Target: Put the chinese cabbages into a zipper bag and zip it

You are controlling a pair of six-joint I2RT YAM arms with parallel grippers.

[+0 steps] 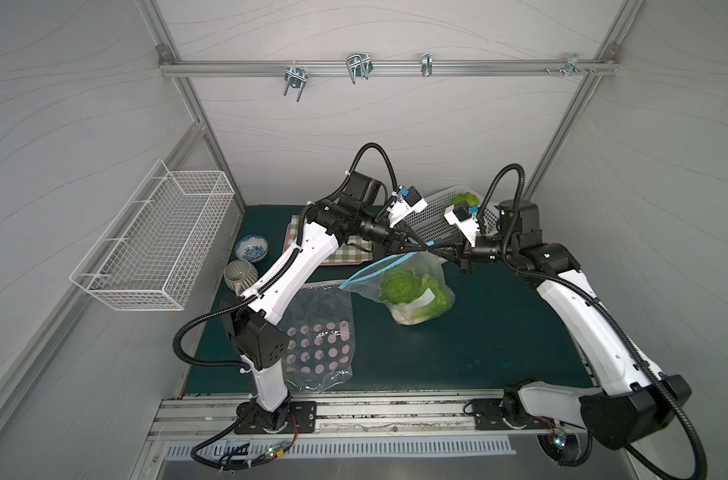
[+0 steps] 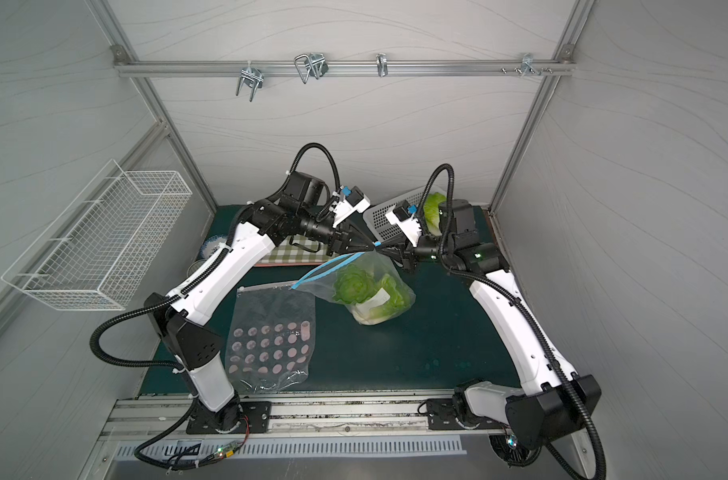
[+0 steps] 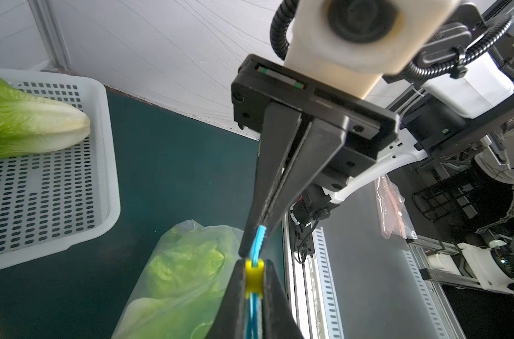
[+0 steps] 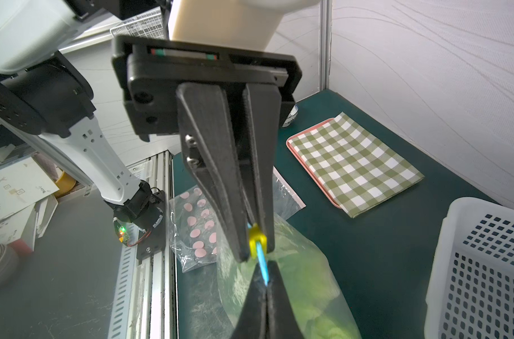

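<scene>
Chinese cabbage (image 1: 401, 285) is inside a clear zipper bag (image 2: 320, 287), which hangs below my meeting grippers with a white label showing. The bag's blue zip strip (image 1: 380, 268) slopes down to the left, its lower end loose. My left gripper is shut on the yellow zip slider (image 3: 254, 278). Close by, my right gripper is shut on the upper end of the blue strip. Another chinese cabbage (image 3: 36, 121) lies in a white perforated basket (image 3: 107, 186). How far the zip is closed cannot be told.
A flat bag with pink dots (image 1: 320, 300) lies front left. Behind are a checked cloth on a tray (image 4: 353, 163) and, to the left, a blue-white bowl (image 1: 251, 249) and a ribbed cup (image 1: 240, 276). The table's right front is clear.
</scene>
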